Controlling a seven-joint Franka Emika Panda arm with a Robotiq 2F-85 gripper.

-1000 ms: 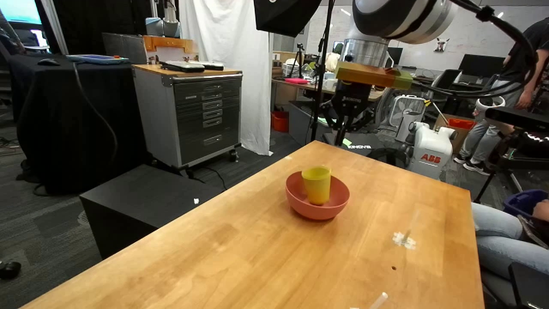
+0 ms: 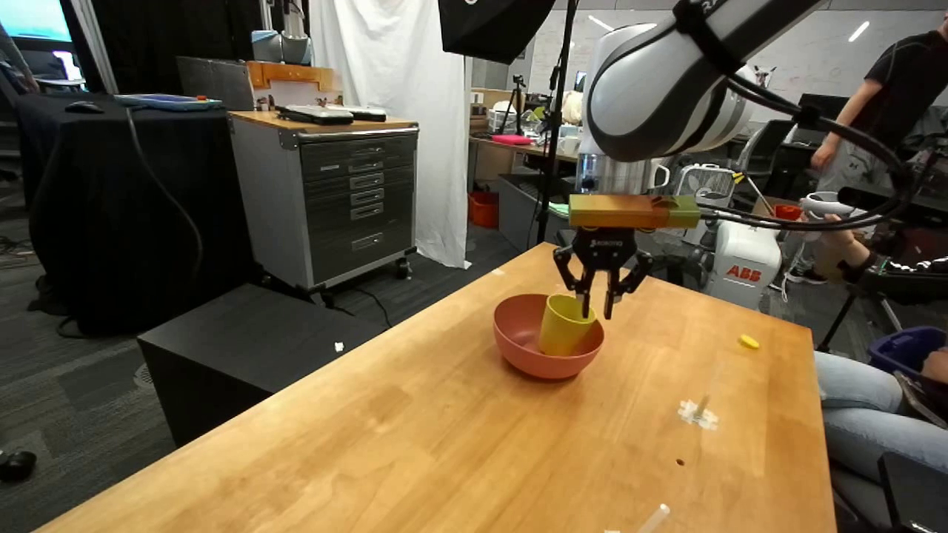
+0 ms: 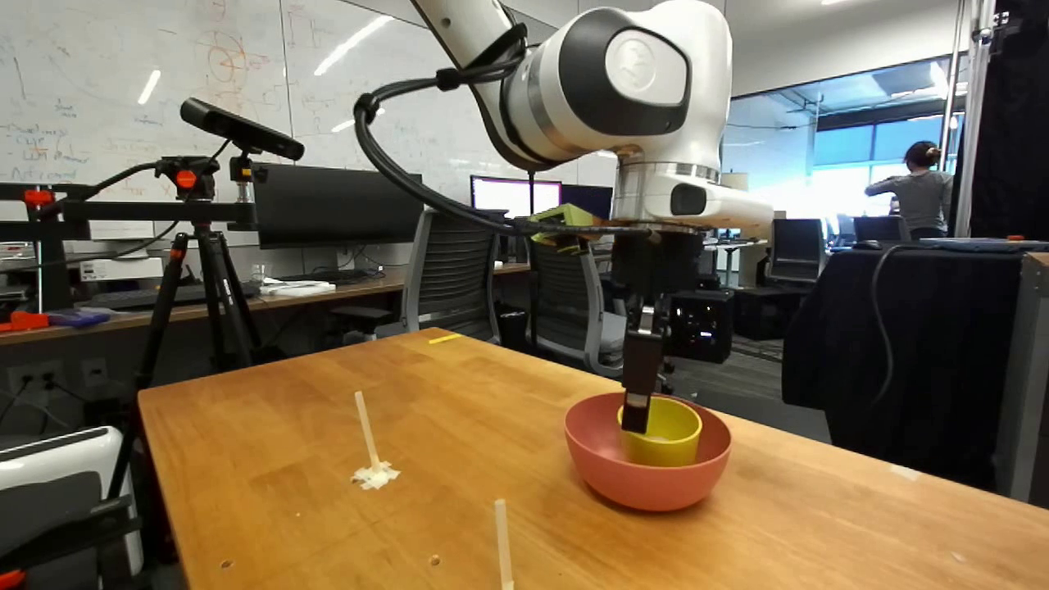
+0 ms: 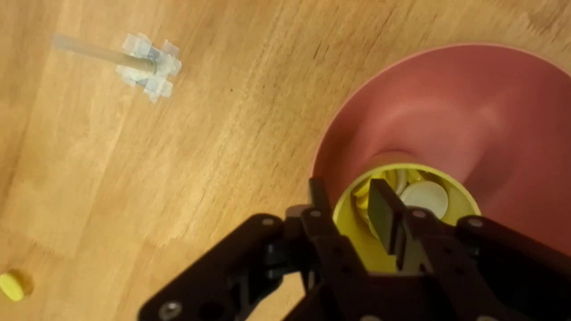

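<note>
A yellow cup (image 2: 563,329) leans inside a pink-red bowl (image 2: 534,355) on the wooden table. In the wrist view the cup (image 4: 455,193) holds a round white piece (image 4: 426,197) and some yellow pieces. My gripper (image 2: 597,309) points down at the cup's rim, partly open with a clear gap between its fingers. From the wrist, one finger (image 4: 382,208) overlaps the cup's mouth and the other lies just outside its rim. Whether either finger touches the cup cannot be told. In exterior view 2, the gripper (image 3: 637,418) overlaps the cup's near rim.
A small yellow piece (image 2: 749,341) lies alone on the table, away from the bowl. A thin upright stick (image 3: 366,433) is taped to the tabletop, and another stick (image 3: 503,546) stands closer to that camera. Much of the table (image 2: 426,417) is bare.
The gripper has come down from above and beyond the bowl to the cup. The cup, more upright about a second ago, now leans toward the gripper's side. The small yellow piece now shows on the table.
</note>
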